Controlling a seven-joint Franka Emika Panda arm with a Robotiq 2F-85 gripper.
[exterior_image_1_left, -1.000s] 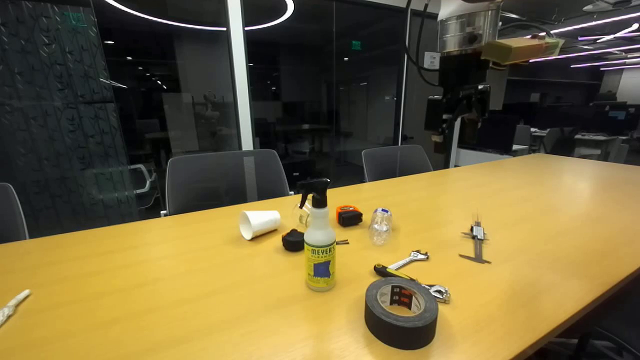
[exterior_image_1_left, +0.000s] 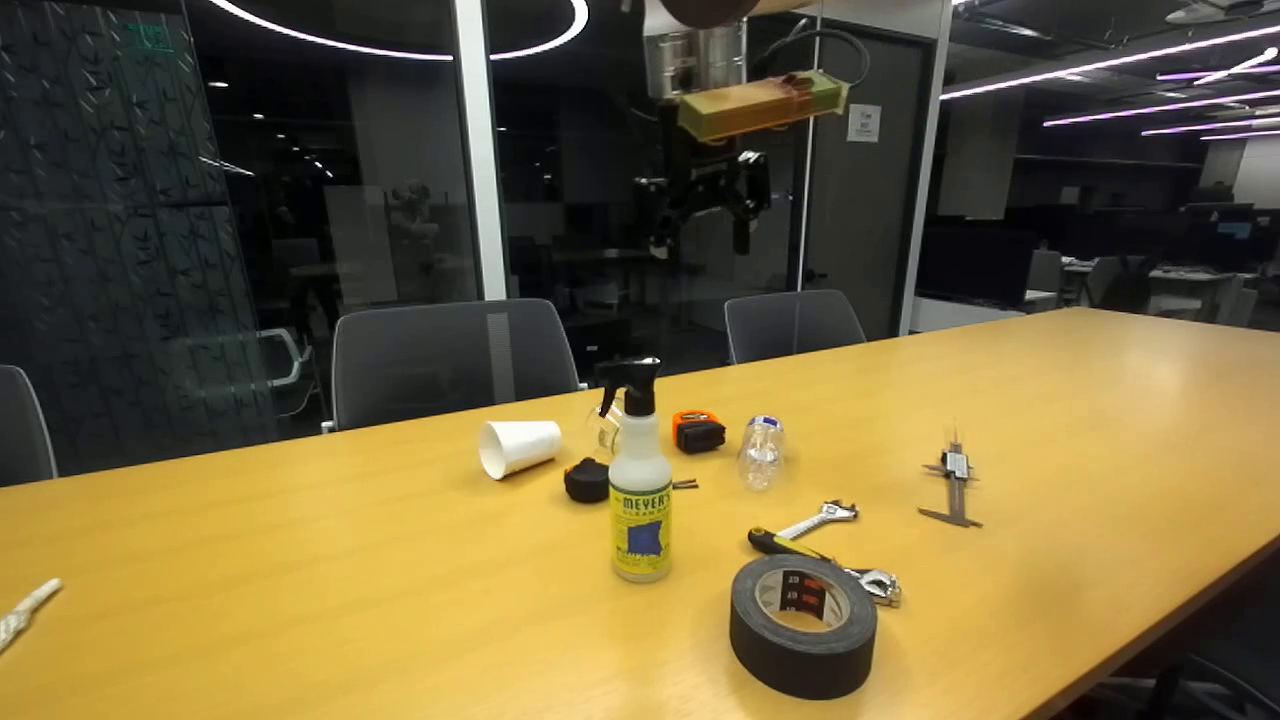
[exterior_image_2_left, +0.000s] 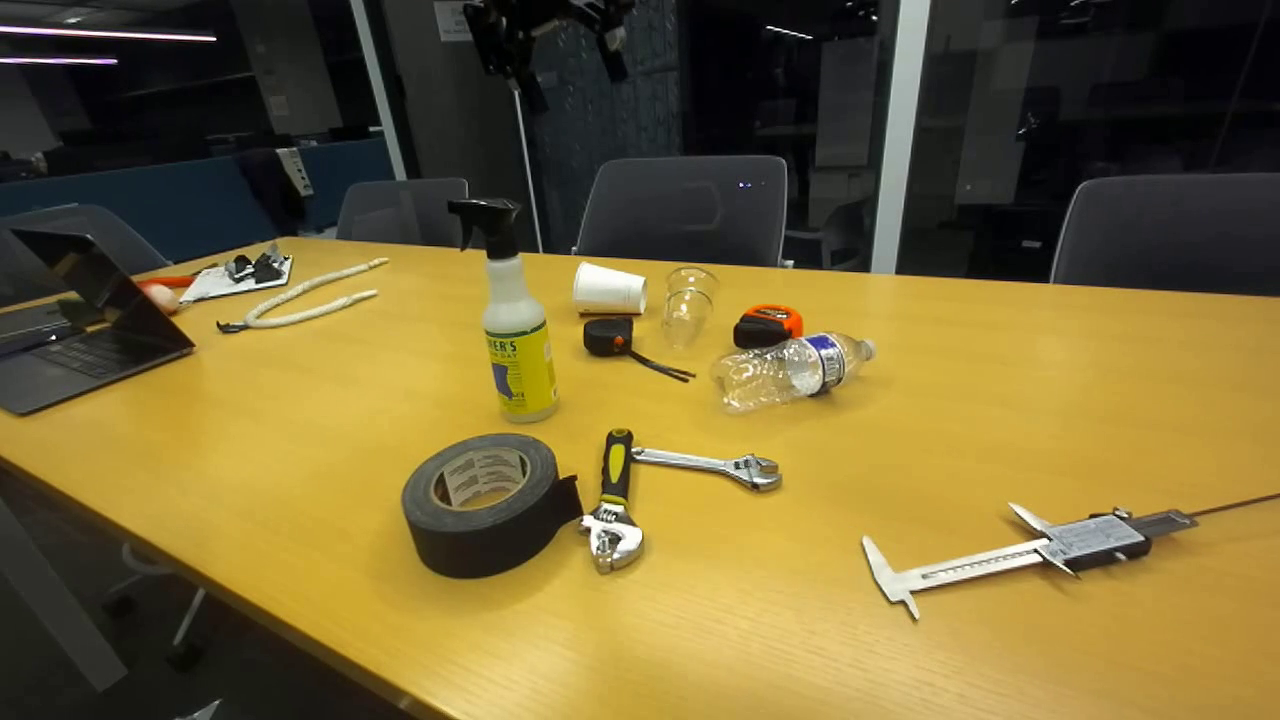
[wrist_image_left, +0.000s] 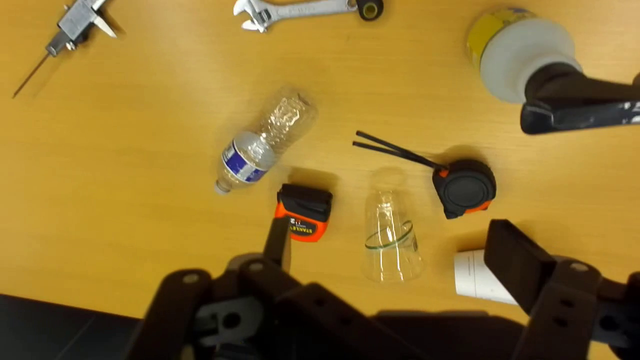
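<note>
High above the table's back side my gripper (exterior_image_1_left: 701, 247) hangs open, nothing between its fingers. Its fingers (wrist_image_left: 517, 264) frame the wrist view, well above the objects. Between them on the table lie an orange-black tape measure (wrist_image_left: 304, 211) and a clear plastic cup (wrist_image_left: 391, 252) on its side. A white paper cup (wrist_image_left: 480, 277), also lying down, is partly covered by the right finger. A black tape measure (wrist_image_left: 465, 187) has two dark strips beside it. The clear bottle (wrist_image_left: 264, 141) lies on its side; the spray bottle (exterior_image_2_left: 519, 348) stands upright.
Toward the table's near side sit a roll of black tape (exterior_image_2_left: 486, 510), two adjustable wrenches (exterior_image_2_left: 708, 466) and a caliper (exterior_image_2_left: 1032, 554). A laptop (exterior_image_2_left: 96, 330) and a pale rope (exterior_image_2_left: 300, 306) occupy one end. Bare tabletop (exterior_image_1_left: 324, 576) surrounds the cluster.
In exterior view 1 the arm and gripper have moved left, from over the table's right part to above the cups and tape measures. The table objects have stayed put.
</note>
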